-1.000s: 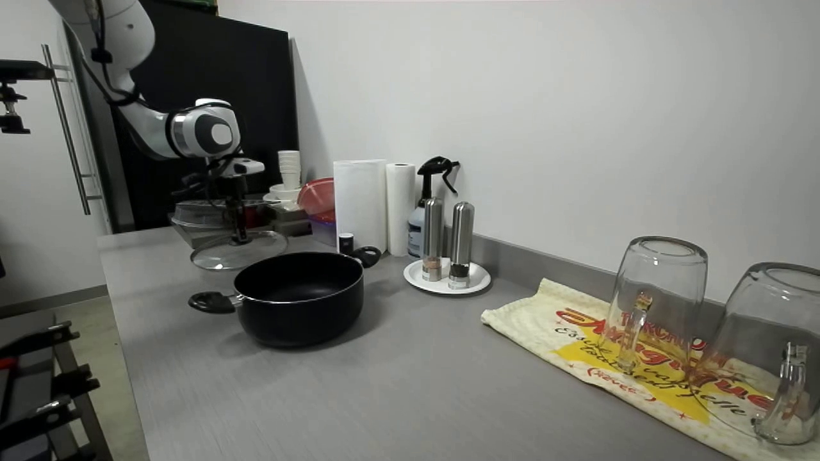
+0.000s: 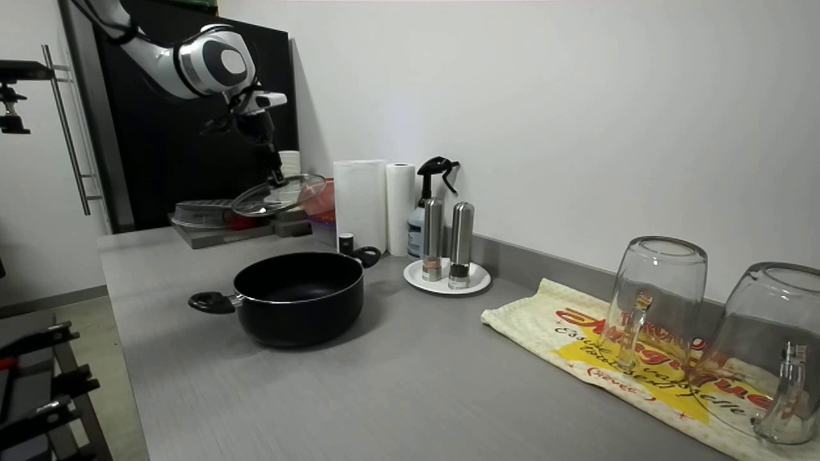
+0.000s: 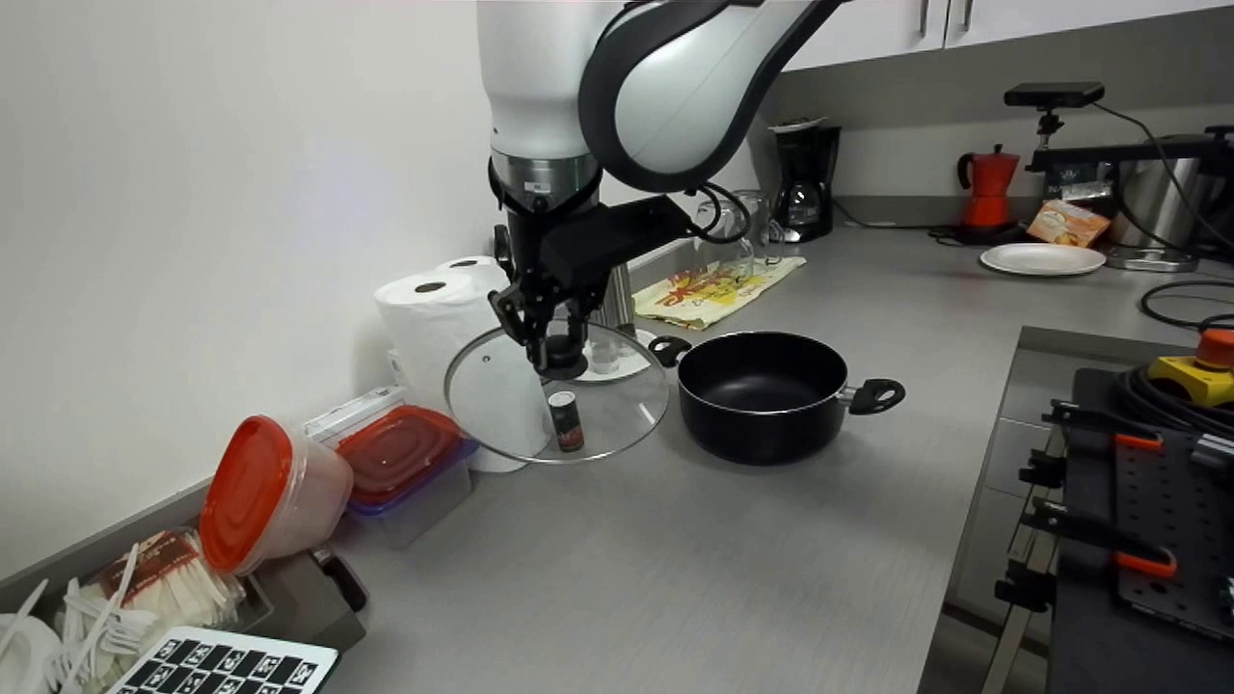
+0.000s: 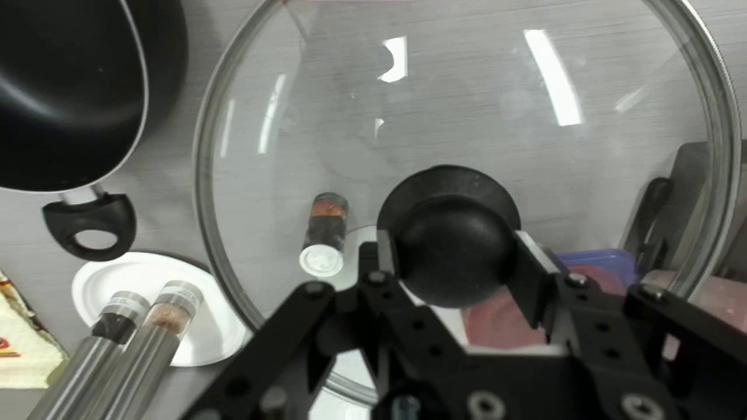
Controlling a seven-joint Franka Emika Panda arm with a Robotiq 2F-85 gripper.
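Note:
A glass lid [image 2: 254,201] with a metal rim hangs tilted in the air, behind and higher than the black pot in exterior view 1. My gripper is shut on the lid's round black knob [image 4: 448,238], one finger on either side. In exterior view 2 the gripper [image 3: 561,347] holds the lid [image 3: 497,405] to the left of the pot [image 3: 758,399]. The pot [image 2: 300,299] stands uncovered on the counter, its inside dark and apparently empty. Part of the pot [image 4: 77,91] shows at the upper left of the wrist view, clear of the lid's rim.
A small spice jar [image 3: 566,421] shows through the lid. Near the wall stand paper towel rolls [image 2: 359,203], a spray bottle [image 2: 417,223] and two grinders [image 2: 459,246] on a white plate [image 2: 480,280]. Red-lidded containers [image 3: 399,457] sit left. Counter in front of the pot is bare.
The arm has risen and shifted right in exterior view 1, carrying the lid up from near counter level. The lid is more tilted now. The pot has stayed put.

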